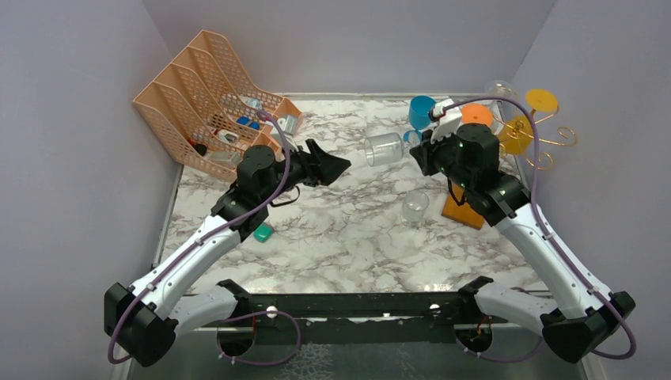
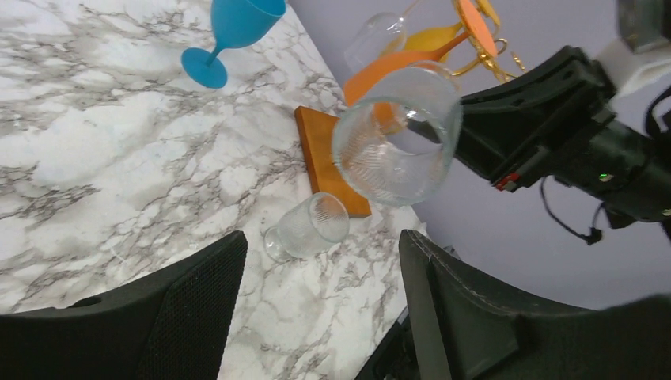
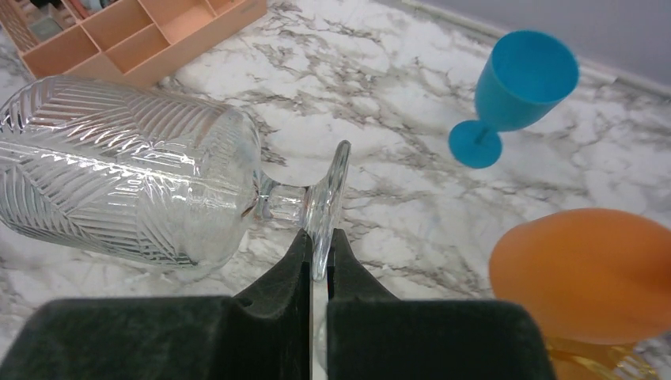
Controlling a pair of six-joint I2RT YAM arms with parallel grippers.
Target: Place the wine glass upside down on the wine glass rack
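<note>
My right gripper is shut on the base of a clear patterned wine glass (image 1: 383, 149), held horizontally above the table, bowl toward the left. My left gripper (image 1: 335, 164) is open with nothing between its fingers, a short way left of the glass. In the top view the gold wine glass rack (image 1: 544, 158), with orange and yellow glasses on it, stands at the right behind the right arm. Another clear glass (image 2: 305, 226) stands on the table below the held one, and a blue goblet (image 3: 514, 83) stands at the back.
A peach plastic organiser (image 1: 182, 95) with small items fills the back left. A small teal object (image 1: 263, 232) lies near the left arm. A wooden board (image 2: 318, 150) is at the right. The middle front of the marble table (image 1: 348, 253) is clear.
</note>
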